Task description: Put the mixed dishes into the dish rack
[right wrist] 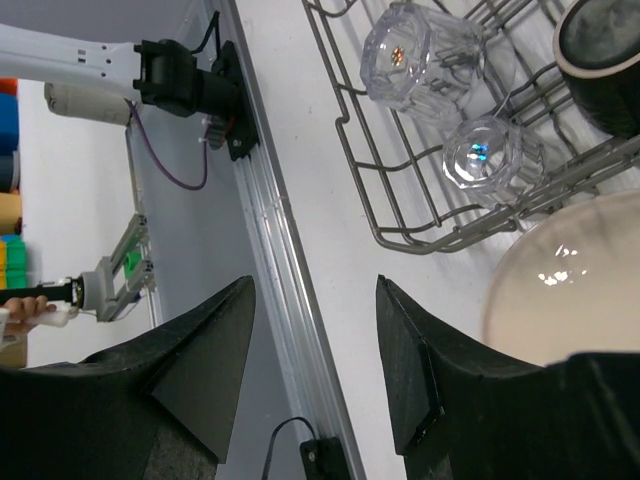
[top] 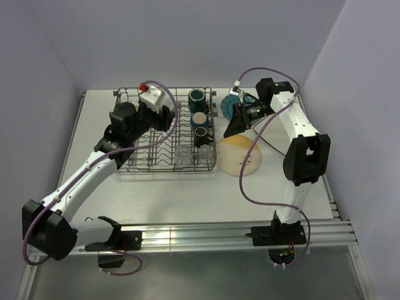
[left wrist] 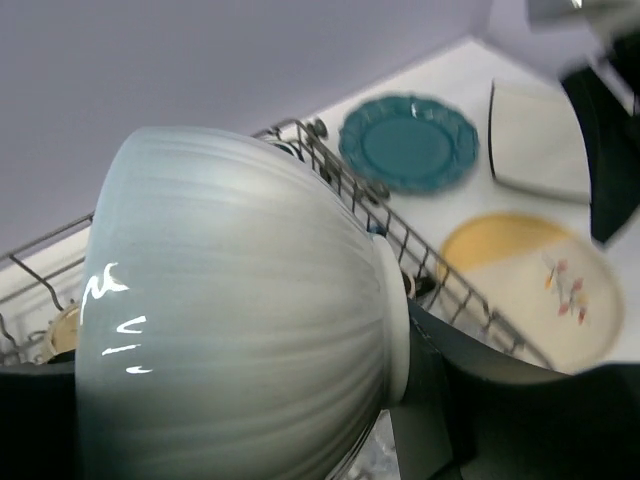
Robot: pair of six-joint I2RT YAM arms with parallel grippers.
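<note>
A white ribbed bowl (left wrist: 230, 290) fills much of the left wrist view, tipped on its side, with my left gripper (top: 164, 119) shut on it. From above, that gripper is over the left-middle part of the wire dish rack (top: 150, 167), and its arm hides the bowl. A tan bowl (left wrist: 62, 330) in the rack peeks out behind the white one. My right gripper is open and empty, above the table right of the rack. Beside the rack lie a teal plate (left wrist: 408, 142) and a cream-yellow plate (top: 240, 156).
Along the rack's right side stand dark and blue mugs (top: 199, 120) and clear glasses (right wrist: 425, 65). A pale rectangular item (top: 275, 134) lies at the right, partly under the right arm. The table front is clear.
</note>
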